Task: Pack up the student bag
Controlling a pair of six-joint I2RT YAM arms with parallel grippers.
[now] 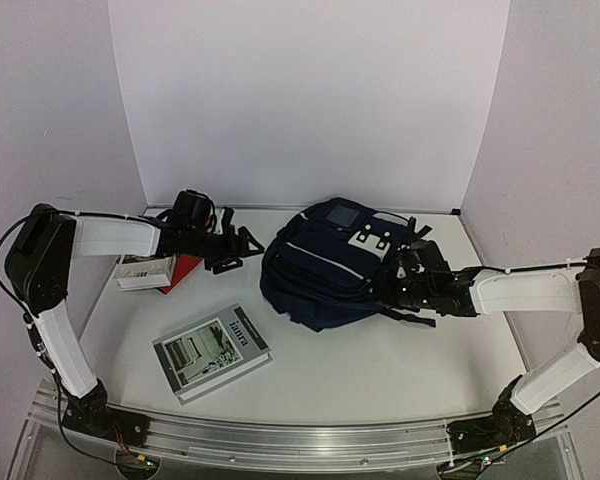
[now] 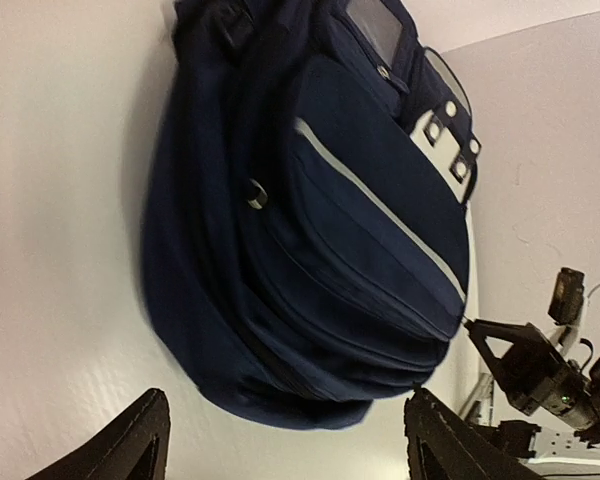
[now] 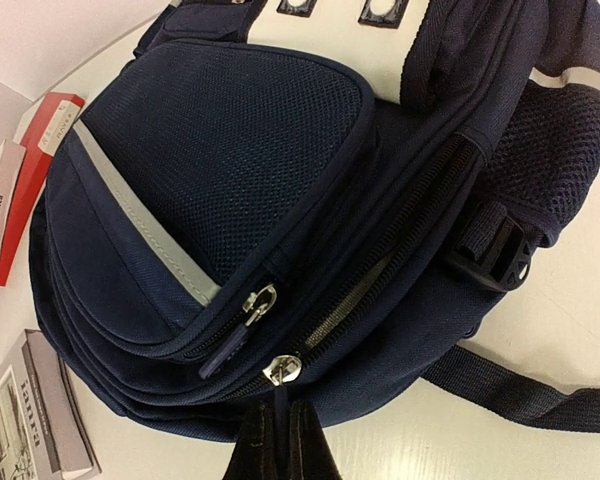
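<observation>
The dark navy backpack [image 1: 325, 262] lies on its back in the middle of the table. Its main zipper runs along the side facing my right arm, with a metal slider [image 3: 282, 370] low on that side. My right gripper is shut on the dark pull tab of this slider. Left of the bag, my left gripper [image 1: 252, 248] stands open. In the left wrist view its fingers [image 2: 140, 440] are wide apart, with nothing held, and the bag's near side [image 2: 270, 395] is just ahead. A grey book [image 1: 212, 352] lies flat at front left.
A white book [image 1: 145, 273] lies over a red one [image 1: 183, 268], partly beneath my left arm. A loose strap [image 3: 520, 395] trails from the bag on the right. The table's front right is clear.
</observation>
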